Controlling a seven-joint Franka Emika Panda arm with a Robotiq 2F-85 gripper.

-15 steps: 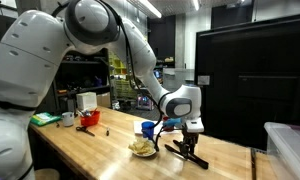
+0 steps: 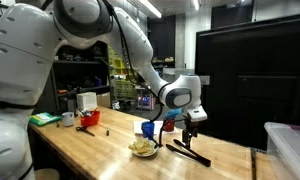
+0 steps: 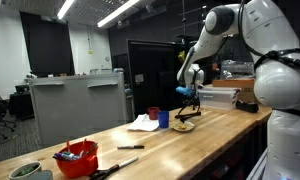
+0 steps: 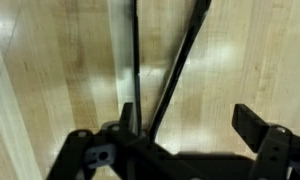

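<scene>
My gripper is open, its black fingers wide apart with nothing between the tips. Two long, thin dark utensils lie on the wooden table beneath it in the wrist view: a straight narrow one (image 4: 137, 60) and a slanted one (image 4: 179, 72) that widens toward the top. Their lower ends come close together near the left finger. From the side, the gripper (image 2: 187, 138) hangs above the dark utensils (image 2: 190, 153), apart from them. What sort of utensils these are I cannot tell.
Left of the utensils sits a plate of yellowish items (image 2: 143, 148). Behind it are a blue cup (image 2: 148, 129), a red mug (image 2: 169, 126) and a white cloth (image 3: 144, 123). A red basket (image 3: 76, 160) stands farther off. Dark-handled utensils lie on the table between basket and plate.
Over the last second the gripper has risen from close to the utensils to a height above them. The utensils look unmoved on the table.
</scene>
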